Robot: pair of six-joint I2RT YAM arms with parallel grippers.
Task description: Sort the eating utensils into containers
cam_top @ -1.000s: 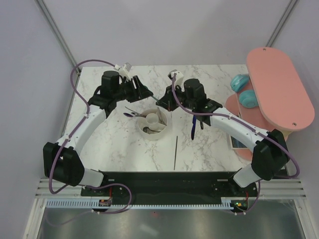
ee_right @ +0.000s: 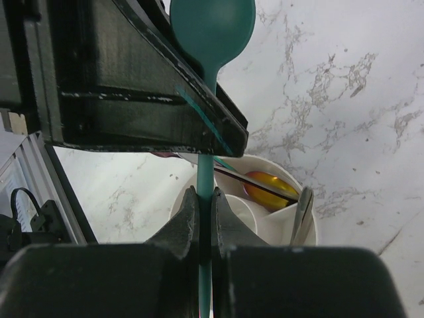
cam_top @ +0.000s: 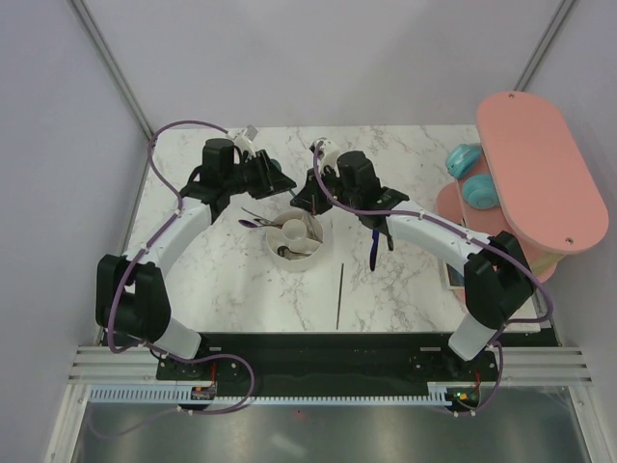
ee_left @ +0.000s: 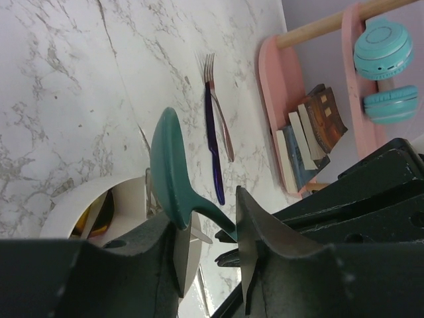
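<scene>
A teal spoon (ee_right: 206, 179) has its handle pinched in my right gripper, which is shut on it. The spoon's bowl (ee_left: 169, 149) and upper handle reach across my left gripper, whose fingers stand apart around the spoon. In the right wrist view one left finger lies in front of the spoon's handle. Both grippers meet over the back of a white round divided container (cam_top: 273, 253). Inside it are a yellow-bowled spoon (ee_right: 268, 192), several metal utensils and a white inner cup (cam_top: 295, 231). More handles lean over its left rim.
A dark blue-handled knife (cam_top: 374, 249) and a fork (ee_left: 210, 69) lie right of the container. A thin dark utensil (cam_top: 339, 294) lies nearer the front. At the right stands a pink shelf (cam_top: 540, 164) with teal headphones (cam_top: 479, 191). The table's left side is free.
My right gripper has moved left, bringing the spoon farther into the left gripper. The left gripper has shifted slightly right and its fingers look closer together. The container has stayed put.
</scene>
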